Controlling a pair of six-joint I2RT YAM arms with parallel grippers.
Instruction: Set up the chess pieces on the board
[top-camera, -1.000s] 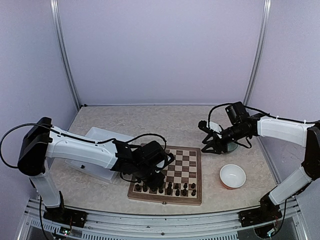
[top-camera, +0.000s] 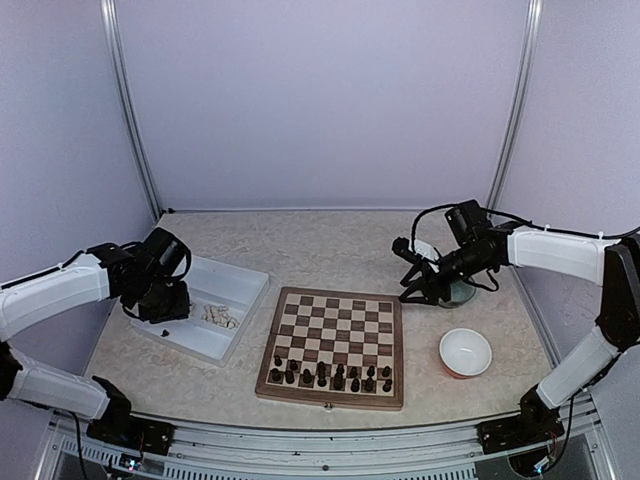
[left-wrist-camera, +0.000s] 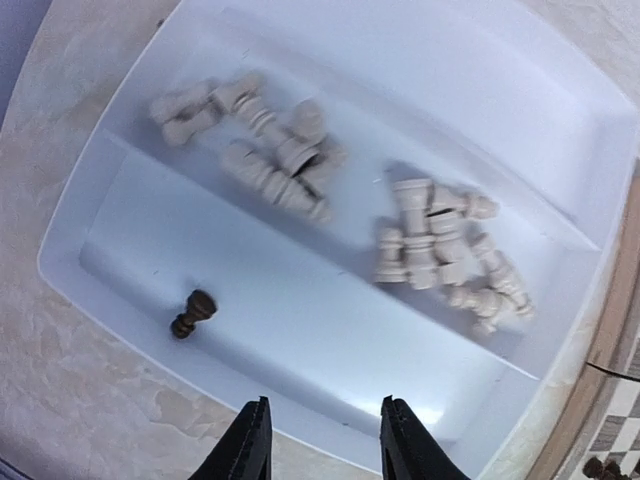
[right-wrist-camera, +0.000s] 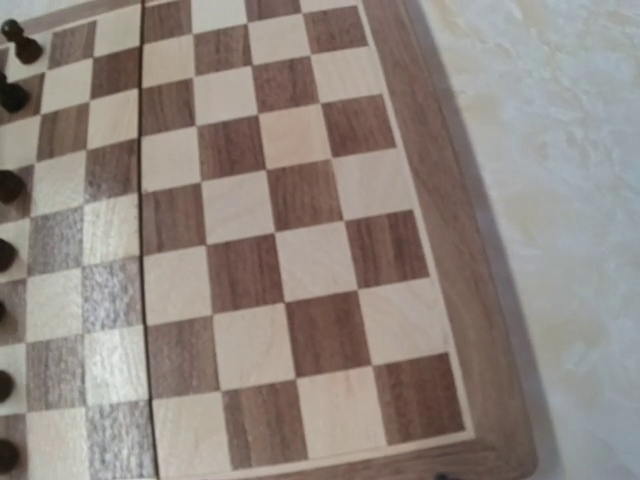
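Observation:
The wooden chessboard (top-camera: 336, 328) has dark pieces (top-camera: 338, 378) along its front rows. In the white tray (left-wrist-camera: 320, 310), at left, white pieces (left-wrist-camera: 275, 184) lie heaped in one compartment and a single dark piece (left-wrist-camera: 195, 312) lies in another. My left gripper is over the tray, fingers apart with nothing visible between them. My right gripper (top-camera: 420, 292) hangs beside the board's back right corner; in the right wrist view the board fills most of the picture, and its fingertips are barely visible.
A white bowl (top-camera: 465, 350) sits right of the board, and a greenish round object (top-camera: 462, 294) is partly hidden behind the right gripper. The table behind the board is clear.
My left arm has swung left from over the board to over the tray, uncovering the board. The right arm has barely moved.

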